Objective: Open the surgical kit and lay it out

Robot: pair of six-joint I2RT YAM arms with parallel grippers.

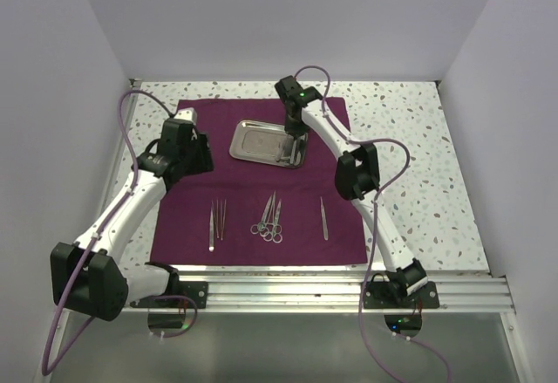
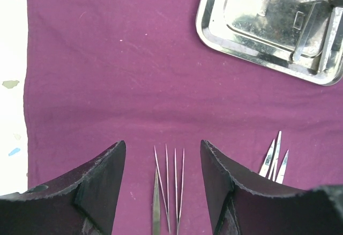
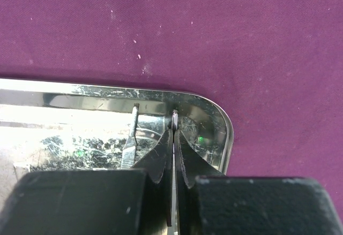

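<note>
The steel tray [image 1: 248,143] lies on the purple cloth with thin instruments in its right part, among them a handle [image 3: 130,144] beside another slim instrument [image 3: 174,117]. My right gripper is shut at the tray's corner, directly over that slim instrument; whether it grips it is unclear. My left gripper hangs open above the left of the cloth, left of the tray. Laid out on the front of the cloth are slim instruments [image 1: 218,222], several scissor-like tools [image 1: 267,222] and a single instrument [image 1: 323,219].
The purple cloth [image 1: 218,182] covers the middle of the speckled table [image 1: 418,174]. The table is bare to the right. Walls bound it at the back and both sides.
</note>
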